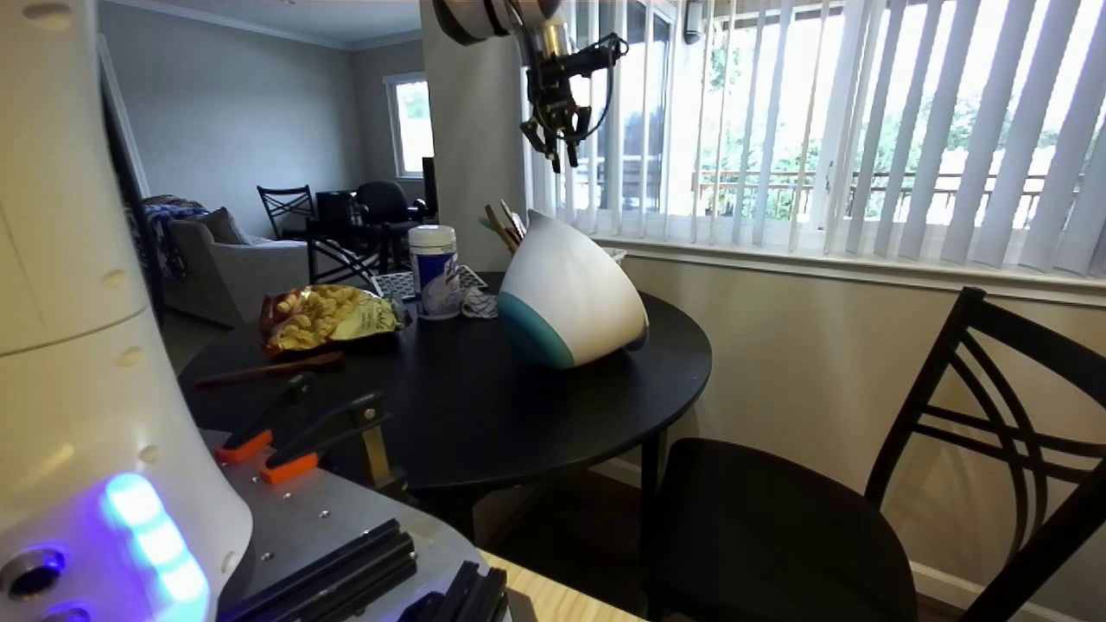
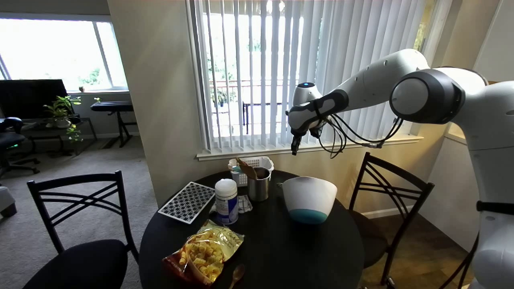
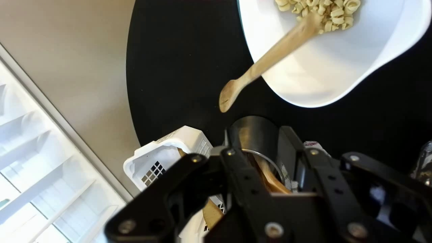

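A white bowl with a teal base (image 1: 575, 290) leans on the black table, clearly tilted in exterior view 1. Pale curled pieces (image 3: 334, 14) lie inside it in the wrist view. A wooden spoon (image 3: 269, 56) crosses the bowl's rim, one end over the pieces and the other sticking out past the edge. My gripper (image 1: 564, 166) hangs above the bowl and clear of it, its fingers parted with nothing held between them. From the wrist, the gripper shows a gap between its fingers, with a metal utensil holder visible beyond.
The metal holder (image 2: 259, 187) with utensils stands beside a white basket (image 2: 266, 161) near the window. A wipes canister (image 2: 226, 202), an open snack bag (image 2: 207, 253) and a patterned white tray (image 2: 186, 202) occupy the table's left side. Its front right is clear.
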